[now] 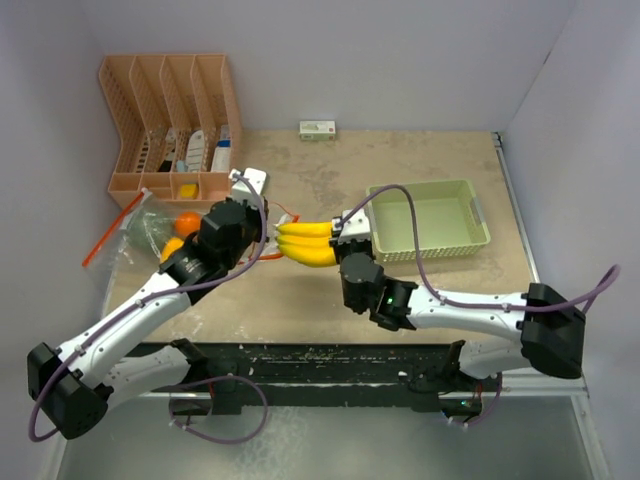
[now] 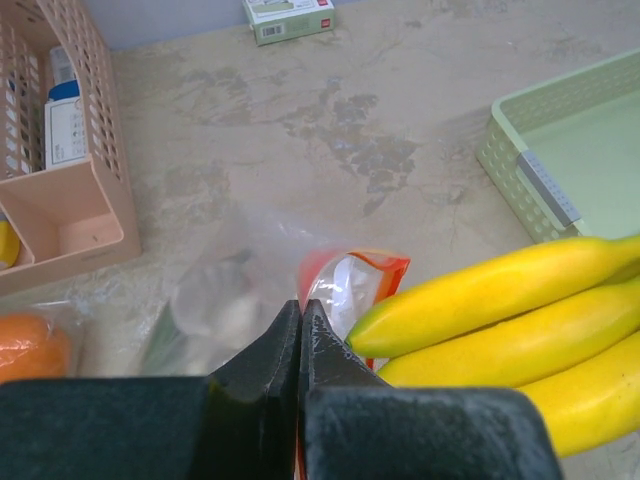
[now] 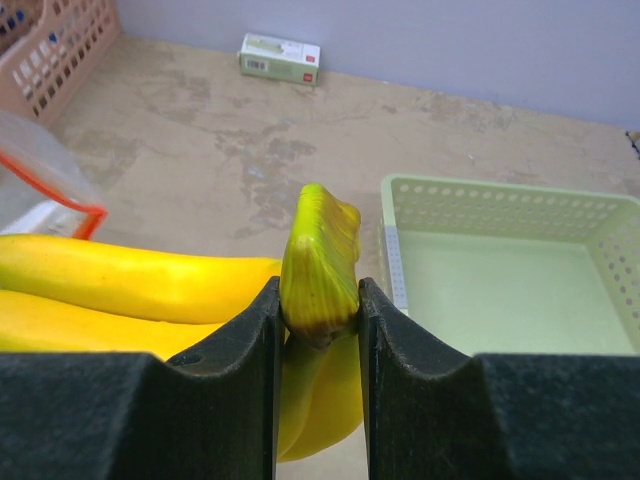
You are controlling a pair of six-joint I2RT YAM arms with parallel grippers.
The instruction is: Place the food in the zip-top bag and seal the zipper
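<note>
A bunch of yellow bananas (image 1: 306, 246) hangs over the middle of the table. In the right wrist view its stem (image 3: 320, 265) is pinched between the fingers of my right gripper. The banana tips (image 2: 385, 325) point left, close to my left gripper. That gripper is shut on the orange-red edge of a clear zip top bag (image 2: 385, 265), whose mouth is partly raised beside the banana tips. The left arm covers much of this bag in the top view, so how far the tips reach into its mouth cannot be told.
Another clear bag (image 1: 130, 235) with orange and yellow food lies left. Behind it stands a pink divided organizer (image 1: 168, 90). A green basket (image 1: 430, 210) sits empty at right, and a small box (image 1: 317, 130) rests at the back. The front middle is bare.
</note>
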